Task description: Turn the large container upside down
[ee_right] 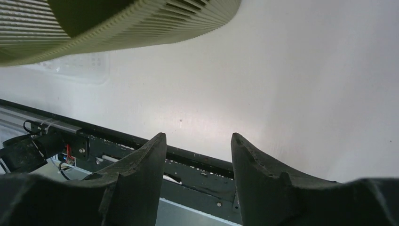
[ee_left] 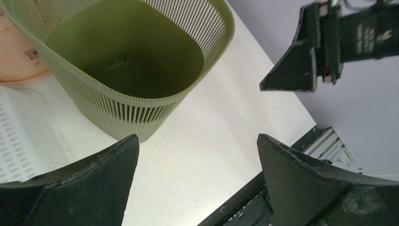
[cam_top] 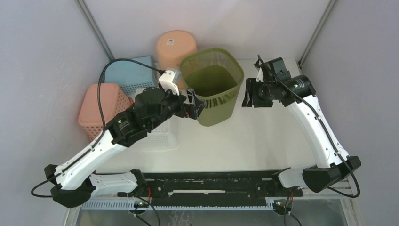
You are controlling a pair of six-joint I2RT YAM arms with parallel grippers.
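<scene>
In the top view the large olive-green container (cam_top: 219, 107) is upright, its opening facing up and its outer front wall showing. The left wrist view looks into its empty inside (ee_left: 136, 52). My left gripper (cam_top: 199, 104) overlaps the container's left front side from above. Its fingers (ee_left: 89, 181) are wide apart with nothing between them; whether one touches the wall cannot be told. To the right of the container, clear of its rim, is my right gripper (cam_top: 247, 94). Its fingers (ee_right: 141, 181) stand apart, with only table and the rail seen between them.
An orange bin (cam_top: 175, 47) stands behind the container, partly covered by its rim. Blue (cam_top: 129, 75) and pink (cam_top: 104, 106) baskets are at the left, a white basket (cam_top: 162, 136) under my left arm. The table (cam_top: 249, 146) is free in front and at right.
</scene>
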